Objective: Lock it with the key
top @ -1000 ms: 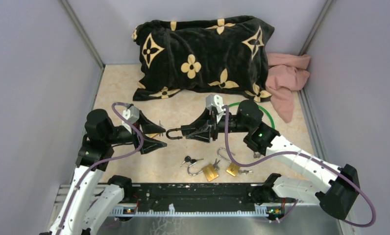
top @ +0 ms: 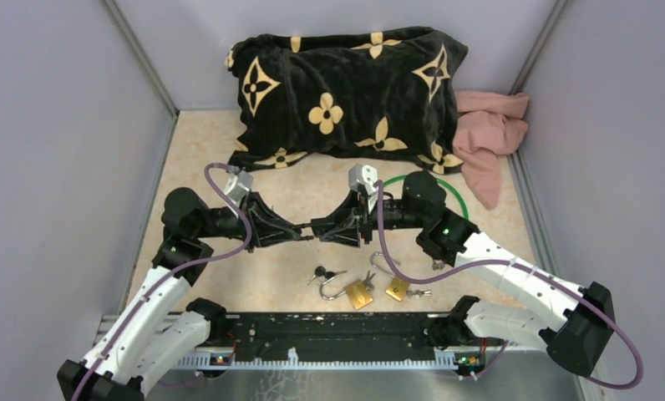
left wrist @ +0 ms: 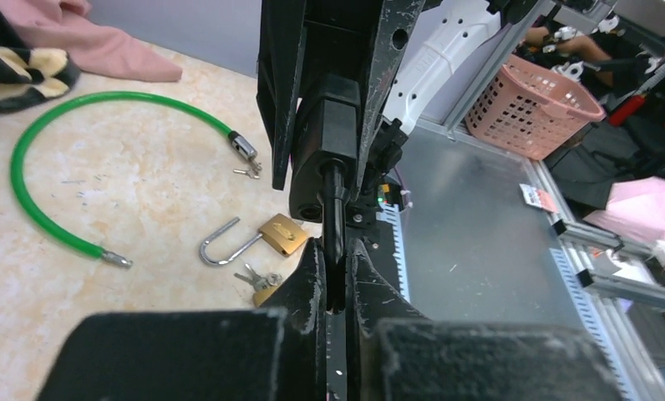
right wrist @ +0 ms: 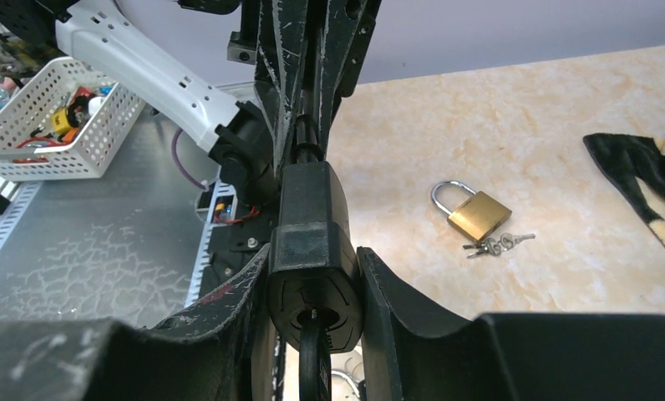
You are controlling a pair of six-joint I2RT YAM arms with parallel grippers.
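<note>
Between my two grippers hangs a black padlock with a dark shackle, held clear of the table. My right gripper is shut on its body, one finger on each side. What looks like a dark-headed key stands in the keyhole facing the right wrist camera. From the other side, my left gripper is shut on the shackle's curved end, its fingers flanking the bar. One shackle leg meets the body; the other is free, outside its hole.
Two brass padlocks, one beside another, lie near the front edge with keys. A third brass padlock lies on the left side. A green cable lock curves at right. A dark blanket covers the back.
My left gripper has moved right to the padlock's shackle, and its fingers, wide apart before, have shut on it. The right arm and the padlock have barely moved.
</note>
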